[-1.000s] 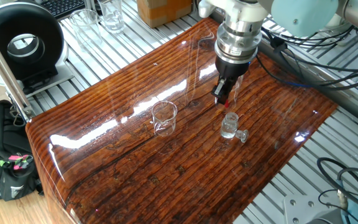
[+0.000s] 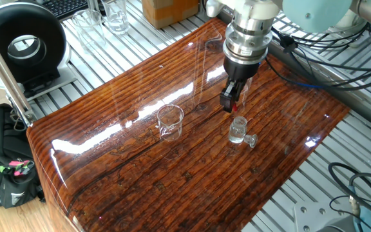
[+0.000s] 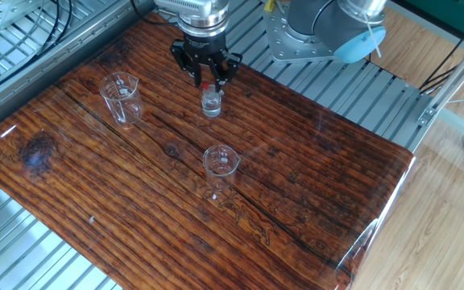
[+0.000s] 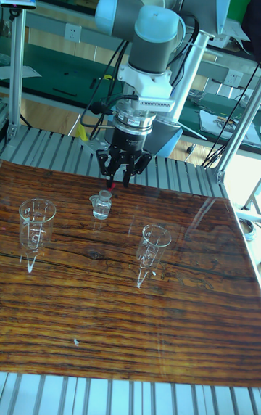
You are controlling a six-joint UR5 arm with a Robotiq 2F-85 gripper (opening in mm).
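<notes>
My gripper [image 3: 208, 84] hangs above the table near a small clear glass bottle [image 3: 211, 103], its black fingers spread apart. No object shows between them, and red shows near the fingertips. The bottle stands upright with clear contents; beside it lies a glass stopper [image 2: 251, 140]. In the third exterior view, the gripper [image 4: 118, 183] is slightly above and right of the bottle [image 4: 102, 204]. One clear beaker [image 4: 151, 244] stands in front and to the right of the bottle. Another beaker [image 4: 36, 226] stands to its left.
The glossy brown wooden table [image 3: 312, 201] has wide bare areas towards its front and side. More glassware [image 2: 89, 29] and a cardboard box [image 2: 169, 11] sit on the slatted surface behind. Black cables [image 2: 340, 77] run beside the arm.
The gripper's fingers have shifted slightly in the first exterior view over the last second. Bottle, stopper and the visible beaker have stayed in place.
</notes>
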